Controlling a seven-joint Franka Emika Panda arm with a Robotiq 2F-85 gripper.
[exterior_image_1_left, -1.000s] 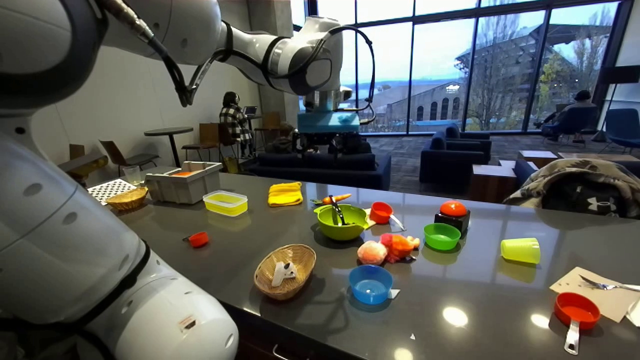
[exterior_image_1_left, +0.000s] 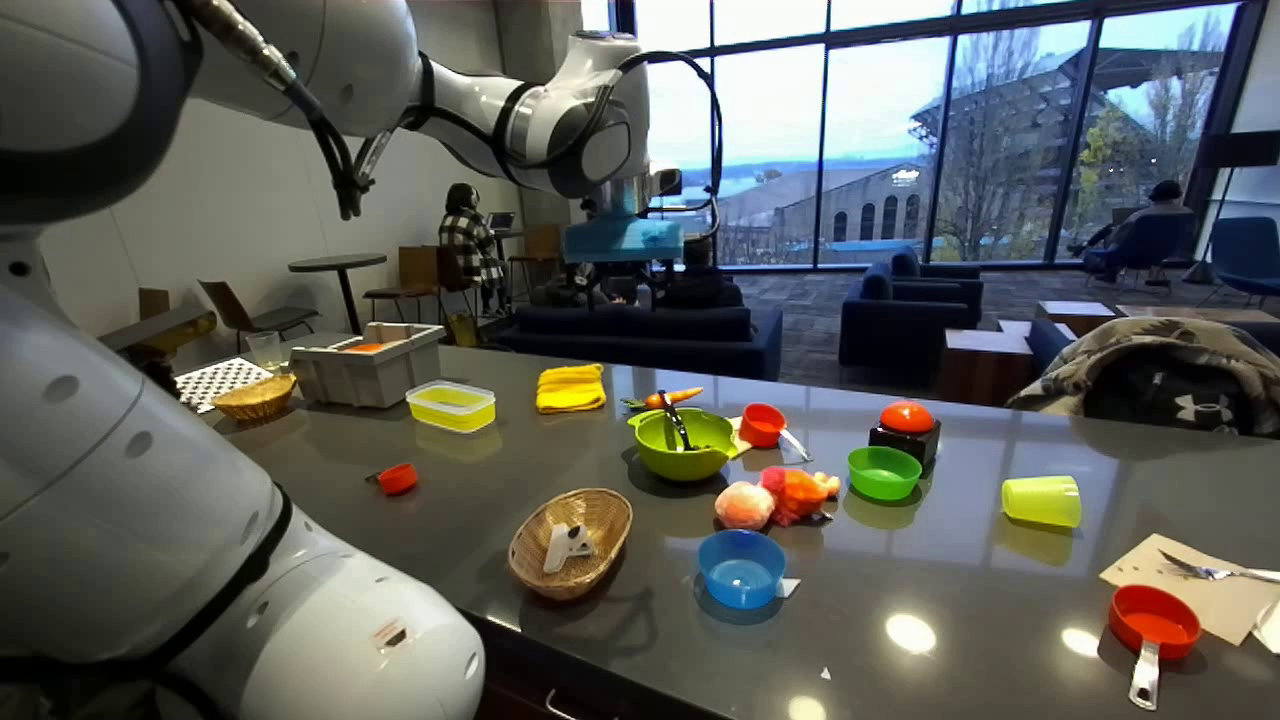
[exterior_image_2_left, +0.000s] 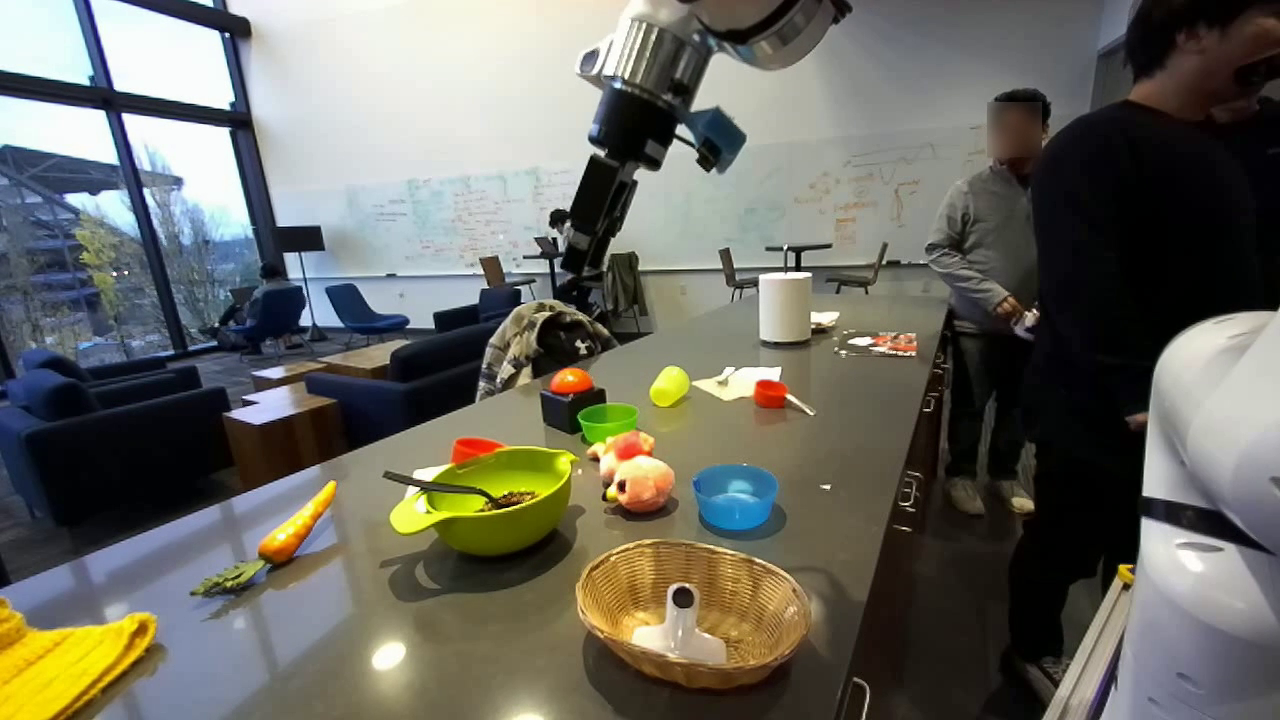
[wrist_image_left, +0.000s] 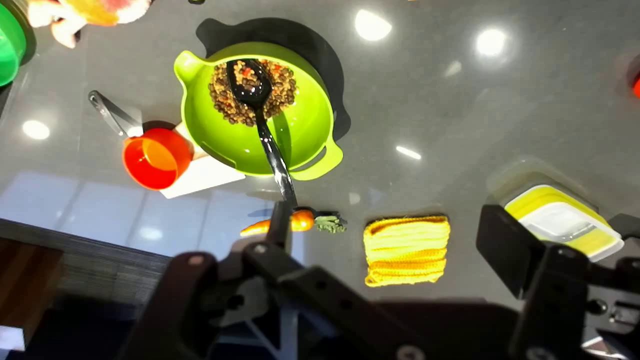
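My gripper hangs above the far side of the counter, its fingers spread wide with nothing between them. From the wrist camera, the folded yellow cloth (wrist_image_left: 408, 251) appears between the fingertips, well below them. A green bowl (wrist_image_left: 312, 114) holds a brown grainy mix and a black spoon (wrist_image_left: 273, 150). Beside the bowl lies a carrot (wrist_image_left: 303, 220), partly covered by the left finger in that view. A lidded yellow container (wrist_image_left: 561, 219) appears at the right, partly behind the other finger. In exterior view 2 the gripper (exterior_image_2_left: 584, 258) is high over the counter, clear of everything.
A wicker basket (exterior_image_1_left: 570, 544) with a white clip, a blue bowl (exterior_image_1_left: 741, 569), a pink-orange plush toy (exterior_image_1_left: 780, 497) and a green dish (exterior_image_1_left: 884, 473) occupy the middle. A grey bin (exterior_image_1_left: 367, 365) stands at the far left. Bare counter surrounds the cloth's near side.
In exterior view 1 the arm and gripper have shifted left, staying high above the counter. Objects on the counter have not moved.
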